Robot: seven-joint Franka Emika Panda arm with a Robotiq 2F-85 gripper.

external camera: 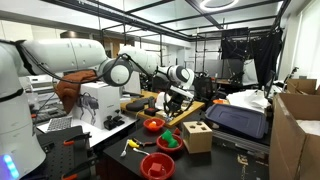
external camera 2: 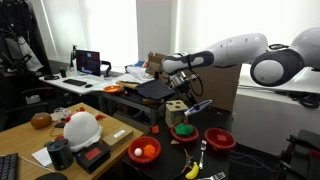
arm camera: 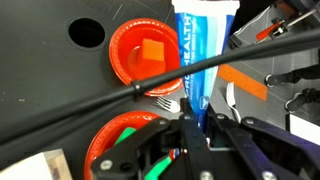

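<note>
A blue-and-white toothpaste-like tube (arm camera: 197, 45), with lettering including "HEALTH", stands out from my gripper in the wrist view. The fingers are shut on its near end. In exterior view 2 the tube (external camera 2: 201, 106) hangs tilted in the gripper (external camera 2: 189, 101), above the table and near the red bowls. Exterior view 1 shows the gripper (external camera: 178, 103) small and dark above the bowls, so its fingers are hard to make out there.
Red bowls (arm camera: 121, 72) stand below; one holds an orange block (arm camera: 152, 50), another something green (external camera 2: 184, 129). A fork (arm camera: 168, 104) and another utensil (arm camera: 231, 101) lie nearby. A tan box (external camera: 197, 137) stands beside the bowls. Dark cables (arm camera: 100, 104) cross the wrist view.
</note>
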